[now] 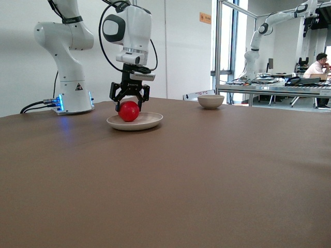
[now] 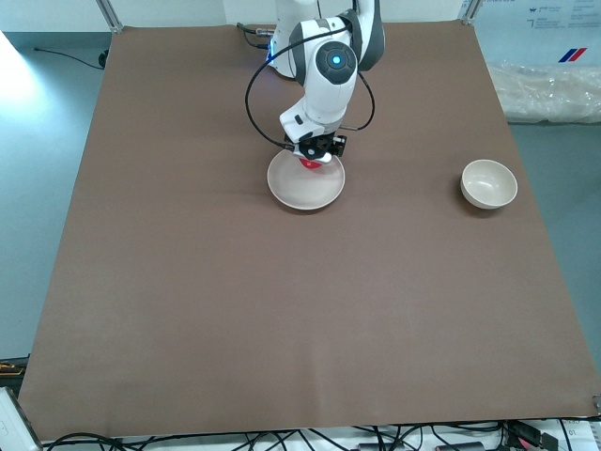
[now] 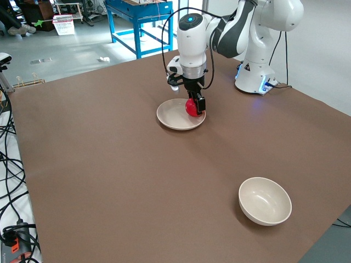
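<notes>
A red ball rests on a shallow cream plate. My black gripper is lowered over the ball, a finger on either side of it; whether it grips or only surrounds it I cannot tell. In the left view the wrist hides most of the ball; in the right view the fingers partly cover it.
An empty white bowl stands apart on the brown table. The foreground of the table is clear. Cables lie beyond the table's edge, and the arm's base is at the back.
</notes>
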